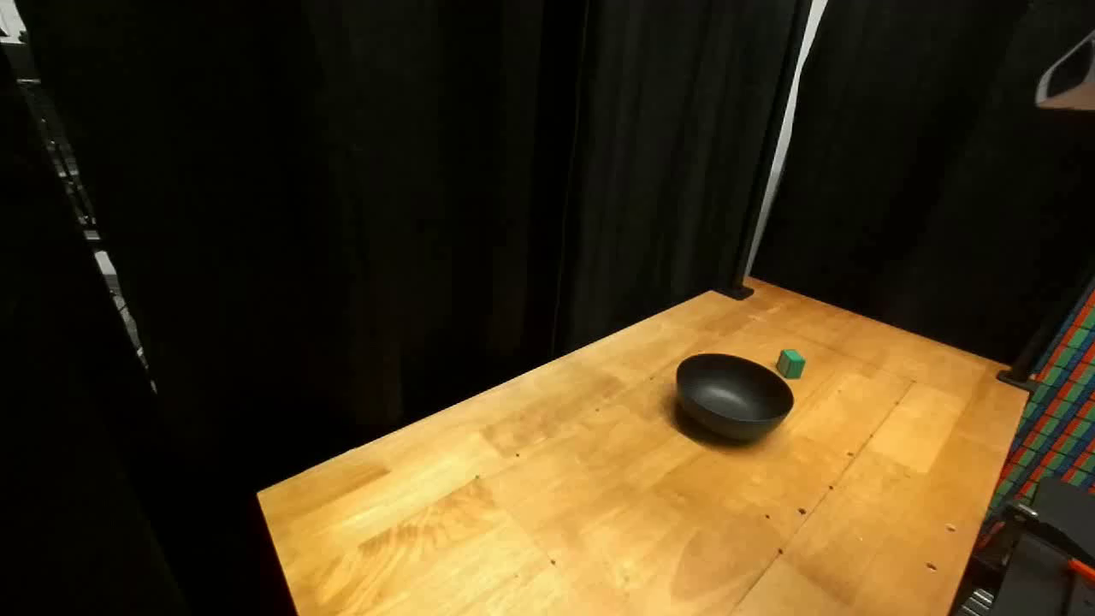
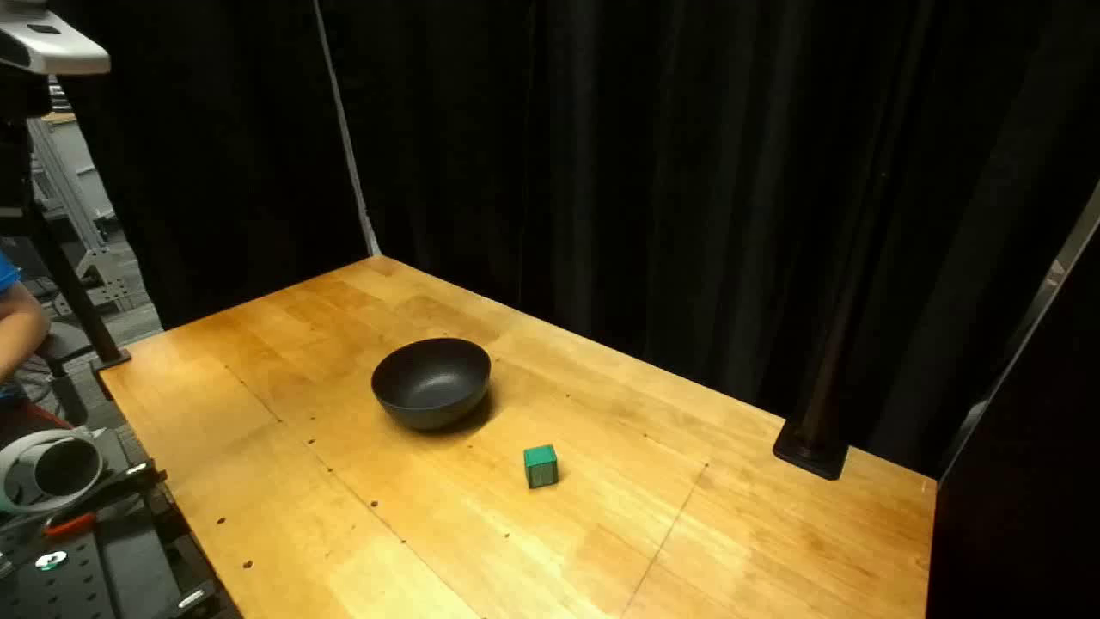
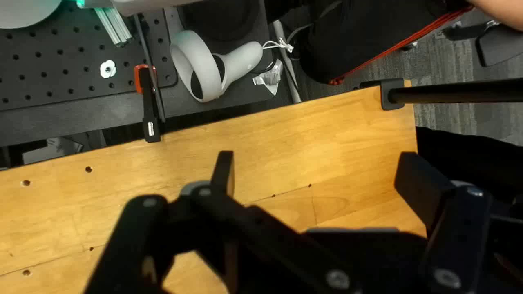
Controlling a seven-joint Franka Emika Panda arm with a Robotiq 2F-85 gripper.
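Note:
A small green cube rests on the wooden table, a short way from a black bowl. In the first exterior view the same cube lies beyond the bowl, apart from it. The part of the bowl's inside that shows is bare. My gripper appears in the wrist view with its fingers spread wide, open over bare wood at the table's edge. Nothing is between them. Neither cube nor bowl shows in the wrist view, and the gripper's fingers are out of the first exterior view but show partly at the left edge of the second.
Most of the table is clear. Black posts stand clamped at its edges, one with its base near the cube's side. A dark perforated platform with a white controller and an orange-black clamp adjoins the table. A person's arm shows beside it.

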